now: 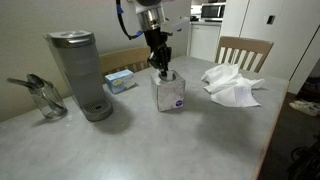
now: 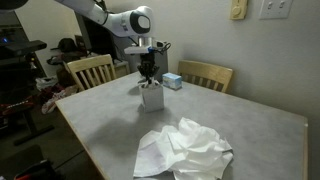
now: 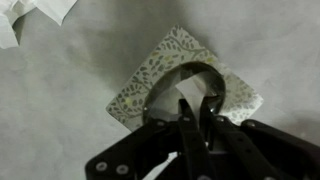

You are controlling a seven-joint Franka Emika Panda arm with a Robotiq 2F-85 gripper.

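A patterned tissue box (image 1: 169, 94) stands upright on the table, its top facing my gripper (image 1: 163, 72). From above, the wrist view shows the box (image 3: 145, 82) with a dark round opening and a white tissue (image 3: 190, 92) sticking up inside it. My gripper is right over that opening, its fingers at the tissue. The fingers stand part way open, and whether the tissue is pinched between them cannot be made out. In the second exterior view the box (image 2: 152, 98) sits beneath the gripper (image 2: 149, 78).
Crumpled white paper (image 2: 183, 150) lies on the table, well apart from the box. A tall grey dispenser (image 1: 82, 75), a jar of utensils (image 1: 47, 100) and a blue-white box (image 1: 120, 80) stand along the table's far side. The front table area is bare.
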